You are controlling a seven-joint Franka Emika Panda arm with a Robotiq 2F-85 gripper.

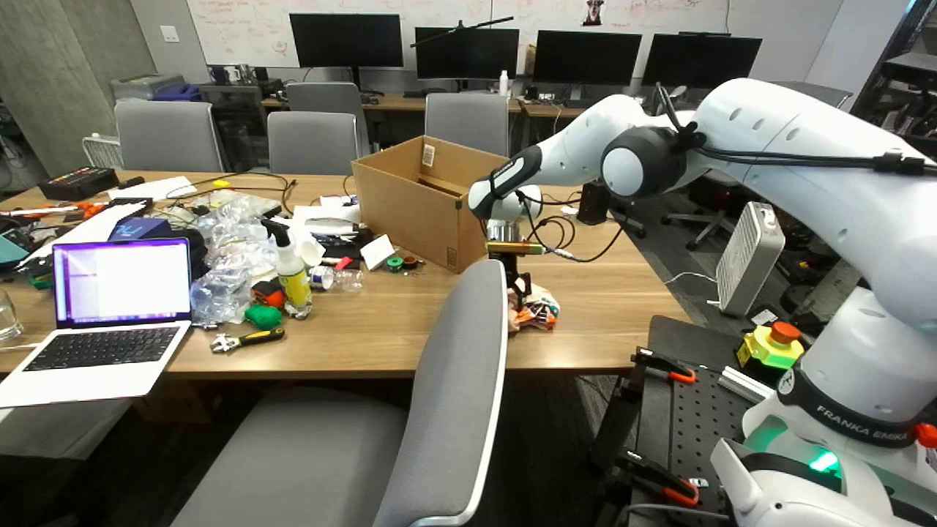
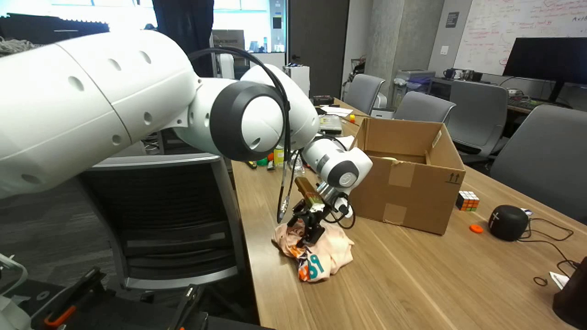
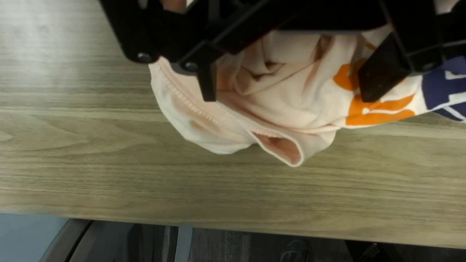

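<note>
A crumpled peach cloth with orange, teal and dark blue print lies on the wooden table near its front edge. In exterior view 1 the grey chair back hides part of the cloth. My gripper points down onto it from above, low enough that the fingers overlap the fabric. In the wrist view the gripper is open, its two fingertips wide apart with folds of the cloth between and below them. Whether the tips touch the fabric is hard to tell.
An open cardboard box stands just behind the gripper. A grey chair rises at the front edge. Left on the table are a spray bottle, a wrench and a laptop. Bare table lies right of the cloth.
</note>
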